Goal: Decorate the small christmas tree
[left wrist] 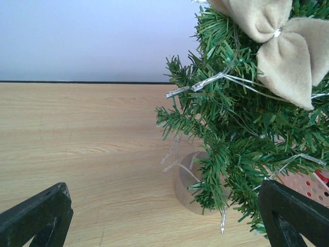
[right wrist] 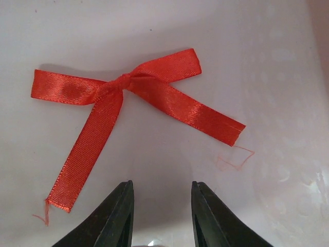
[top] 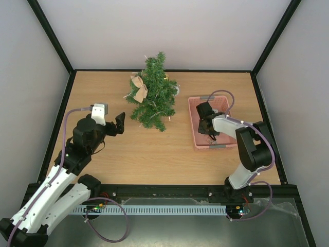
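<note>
The small Christmas tree (top: 154, 98) stands at the back middle, with a beige fabric bow (top: 139, 88) and clear light strands on it. A red ribbon bow (right wrist: 122, 82) lies on the pale surface in the right wrist view. My right gripper is low in the pink basket (top: 225, 144), just below the bow in that view, fingers part open with nothing between them. My left gripper is open and empty, to the tree's left; in its view the tree fills the right side.
The wooden table (top: 159, 164) is clear in front of the tree. The basket sits to the tree's right, partly hidden under the right arm. Dark frame rails and grey walls enclose the table.
</note>
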